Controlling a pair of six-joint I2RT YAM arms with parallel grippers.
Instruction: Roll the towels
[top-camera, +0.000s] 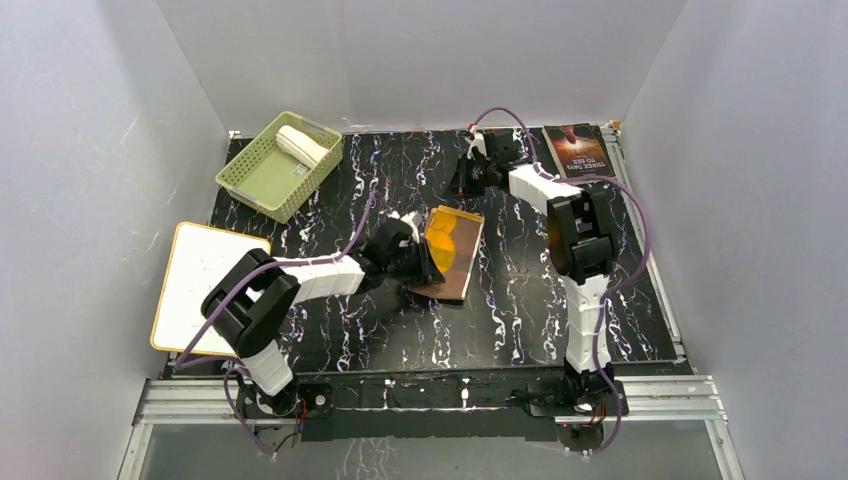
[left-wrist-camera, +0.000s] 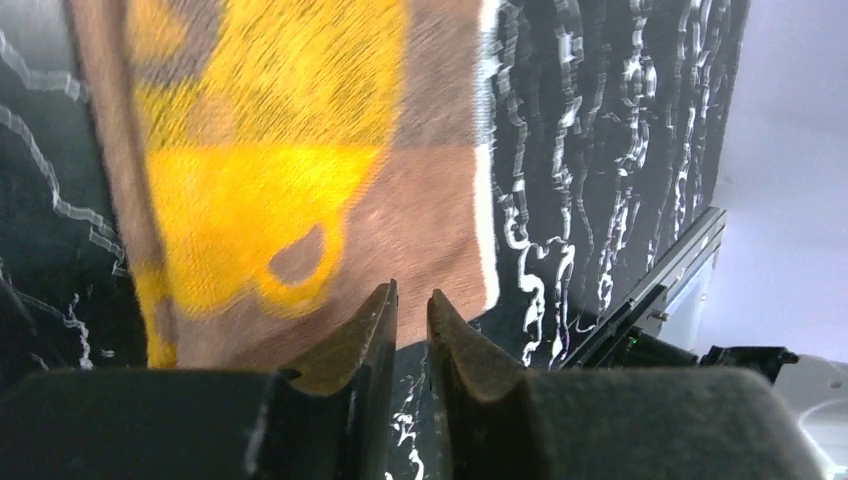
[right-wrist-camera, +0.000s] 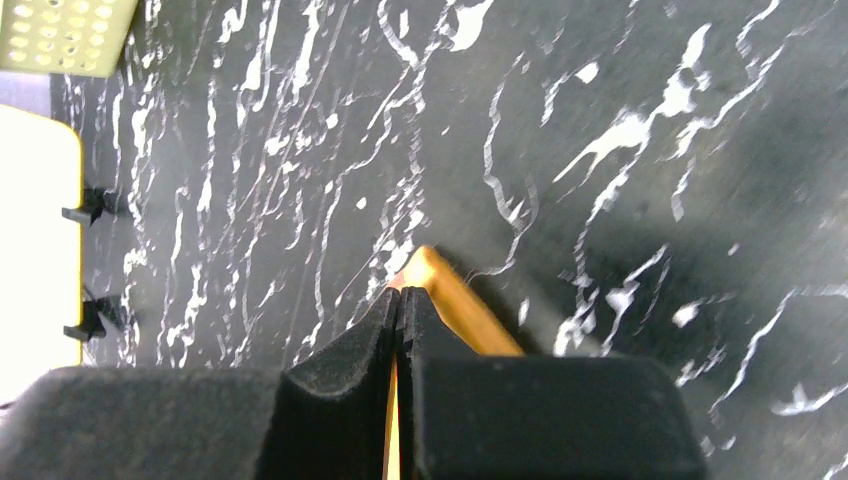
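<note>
The folded brown and yellow towel (top-camera: 464, 250) lies mid-table, its long side running roughly front to back. In the left wrist view the towel (left-wrist-camera: 425, 210) spreads beneath my left gripper, whose fingers are shut but for a narrow gap, with nothing seen between them. From above, this gripper (top-camera: 435, 278) is over the towel's front part. My right gripper is shut, nothing showing between its fingers. It stands by the towel's far end (top-camera: 458, 190); one yellow corner of the towel (right-wrist-camera: 470, 315) shows past its fingertips. Whether either gripper touches the cloth, I cannot tell.
At the back left, a green basket (top-camera: 232, 190) holds a rolled white towel (top-camera: 300, 147). A white board with an orange edge (top-camera: 200, 290) lies at the left, and a book (top-camera: 580, 155) in the far right corner. The front and right of the table are otherwise clear.
</note>
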